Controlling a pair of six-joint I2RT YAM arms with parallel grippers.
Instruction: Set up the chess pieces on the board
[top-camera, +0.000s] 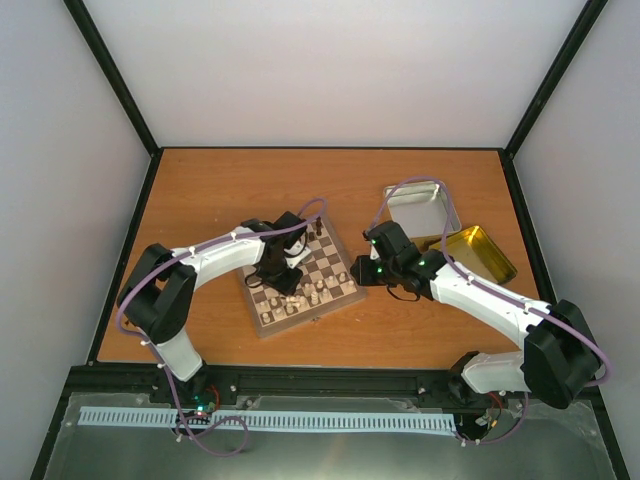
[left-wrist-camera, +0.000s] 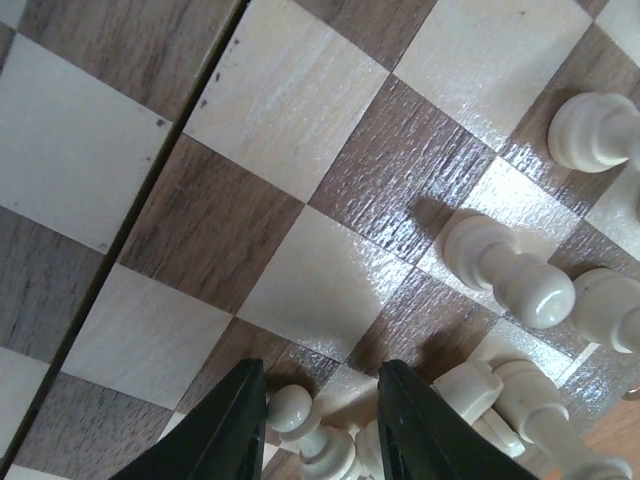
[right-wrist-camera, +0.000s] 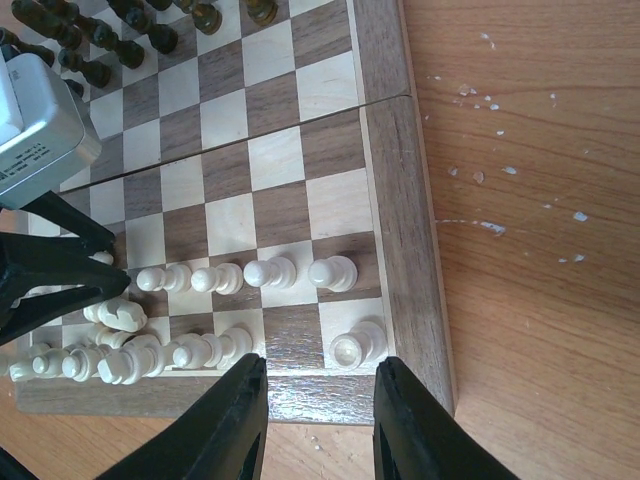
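Note:
The chessboard (top-camera: 332, 262) holds dark pieces (right-wrist-camera: 132, 45) on its far side and white pieces on the near side. My left gripper hangs low over the white side, fingers apart, with a white pawn (left-wrist-camera: 311, 443) just between and beneath their tips; contact is unclear. Beside it lie tipped white pieces (left-wrist-camera: 462, 397) and standing pawns (left-wrist-camera: 534, 290). My right gripper is open above the board's near edge, below a row of white pawns (right-wrist-camera: 281, 272) in the right wrist view, nothing between its fingers.
A silver tray (top-camera: 418, 208) and a gold tray (top-camera: 484, 247) stand at the right of the table. Bare wood (right-wrist-camera: 530, 200) lies beside the board; the back of the table is clear.

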